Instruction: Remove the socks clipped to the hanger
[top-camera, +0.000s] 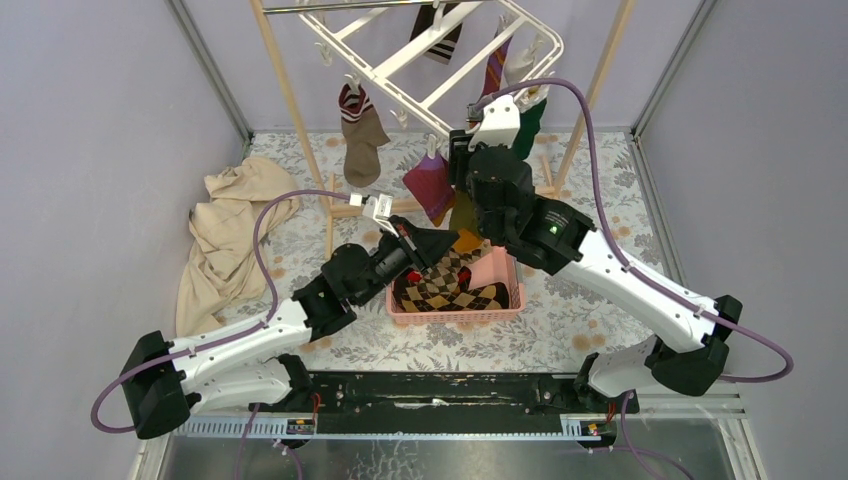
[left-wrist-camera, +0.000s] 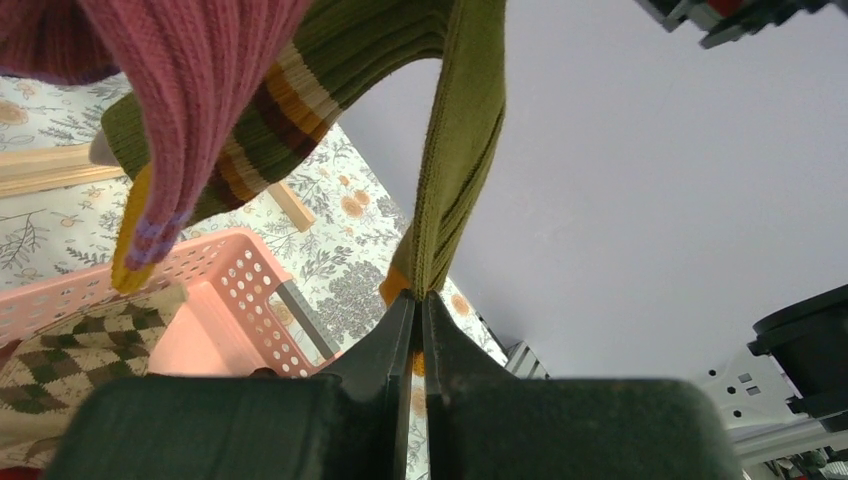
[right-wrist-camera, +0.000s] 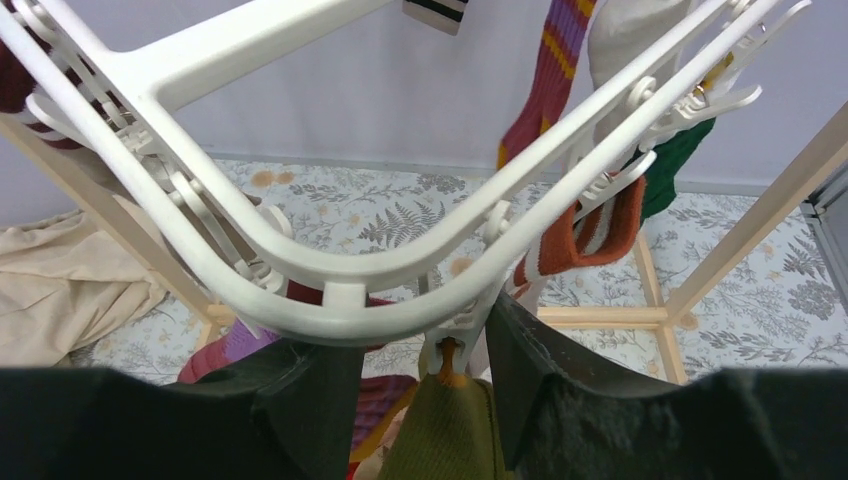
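Observation:
The white hanger (top-camera: 400, 75) carries several clipped socks. A green sock with an orange tip (left-wrist-camera: 465, 150) hangs from one clip, and my left gripper is shut on its lower part. Around that same clip (right-wrist-camera: 460, 335), my right gripper stands with its fingers apart, one finger on each side, at the hanger's corner. Just left of the green sock hangs a maroon and purple sock (top-camera: 430, 187). Farther away are a brown sock (top-camera: 362, 140), a dark striped sock (top-camera: 437, 35) and a dark green one (top-camera: 530, 125).
Below the hanger sits a pink basket (top-camera: 455, 316) with argyle socks (top-camera: 445, 290) inside. A beige cloth (top-camera: 235, 235) lies at left on the floral floor. Wooden stand legs (top-camera: 284, 90) rise on both sides. Both arms reach close together above the basket.

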